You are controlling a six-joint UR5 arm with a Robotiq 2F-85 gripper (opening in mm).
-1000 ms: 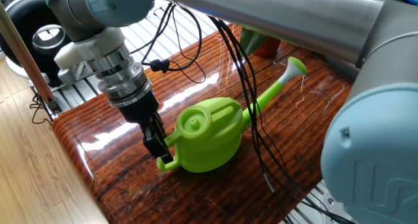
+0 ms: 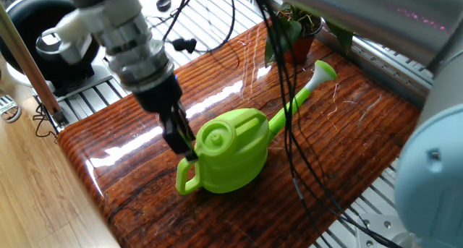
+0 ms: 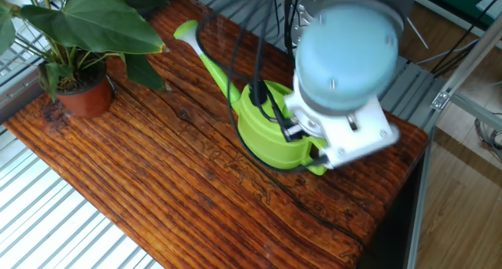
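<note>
A lime-green watering can [image 2: 235,157] stands upright on the brown wooden table, its spout [image 2: 298,100] pointing to the far right in exterior view 1. My gripper [image 2: 188,153] is black and blurred, its tips overlapping the top of the handle [image 2: 181,177] in that view. Whether the fingers touch the handle, and how far apart they are, is unclear. From exterior view 2, the same can [image 3: 271,136] is partly covered by the arm and cables, and the fingers are mostly hidden above its handle side.
A potted plant [image 3: 88,96] with broad leaves stands by the table edge near the spout. Black cables [image 2: 288,110] hang across the can. Bare wooden table [image 3: 165,175] lies open in front of it in exterior view 2.
From low at the handle, my gripper has risen and shifted slightly right in exterior view 1. The arm has swung up and right. The can has stayed nearly in place, shifting only slightly.
</note>
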